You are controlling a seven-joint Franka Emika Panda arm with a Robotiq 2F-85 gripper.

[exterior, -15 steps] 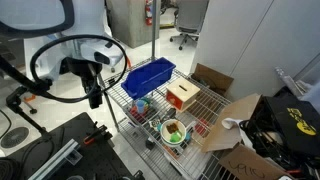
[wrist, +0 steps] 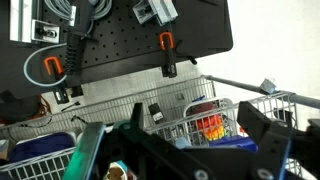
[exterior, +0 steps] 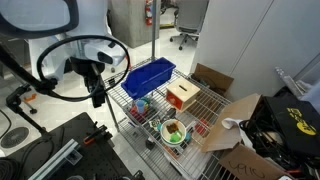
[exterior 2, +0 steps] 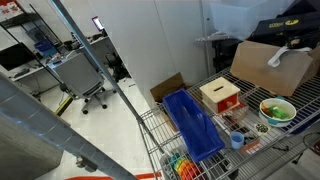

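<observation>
My gripper point(exterior: 97, 98) hangs at the left, beside the wire rack and above the edge of the black table. In the wrist view its dark fingers point(wrist: 97, 140) are spread apart, and the gap shows no held object. A blue bin point(exterior: 149, 76) lies on the rack's far left part. To its right is a small wooden box point(exterior: 181, 95). Nearer the front stands a white bowl point(exterior: 173, 132) with coloured things inside. A light blue cup point(exterior 2: 237, 140) sits between bin and bowl, and colourful toys point(exterior 2: 184, 168) lie beside the bin.
Open cardboard boxes point(exterior: 232, 125) and a black bag point(exterior: 293, 125) fill the right side. The black table point(wrist: 120, 45) carries clamps and a coiled cable point(wrist: 88, 8). Bare wire mesh shows between the objects. A metal post point(exterior 2: 95, 80) crosses the second exterior view.
The arm and gripper have shifted very slightly in the first exterior view. The objects on the rack stay where they were.
</observation>
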